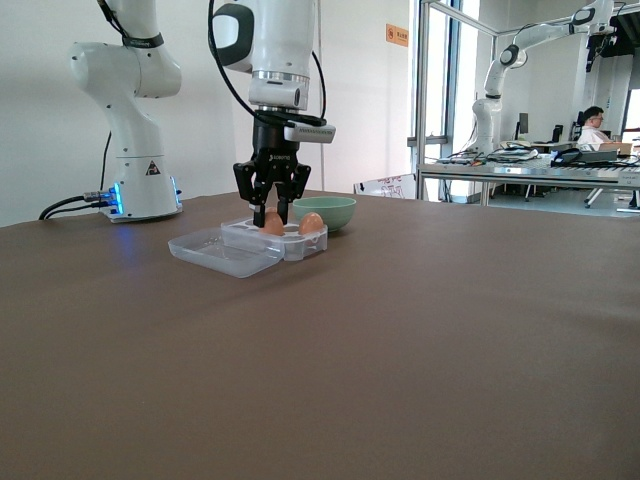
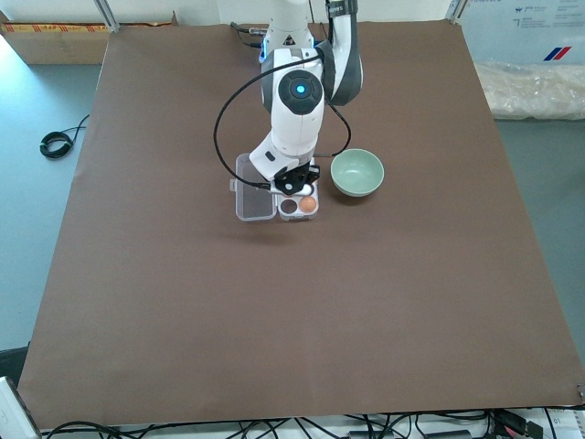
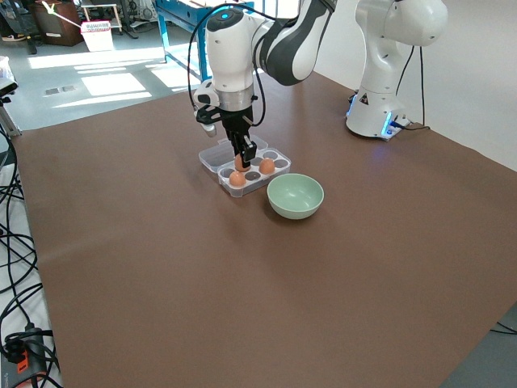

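A clear plastic egg carton (image 1: 290, 245) with its lid (image 1: 225, 260) opened flat sits on the brown table, holding brown eggs, two (image 1: 312, 224) (image 3: 266, 166) clear of the gripper. The black gripper (image 1: 271, 215) (image 3: 242, 162) points straight down over the carton, its fingertips around or just above another egg (image 1: 272, 226); whether they grip it is unclear. A pale green bowl (image 2: 356, 172) (image 3: 295, 196) stands beside the carton. In the camera left view the arm hides much of the carton and the gripper.
The brown table (image 2: 302, 311) is otherwise clear in front of and around the carton and bowl. The arm's base (image 1: 145, 195) stands at the back, with cables looping from the arm. More cables run along one table edge.
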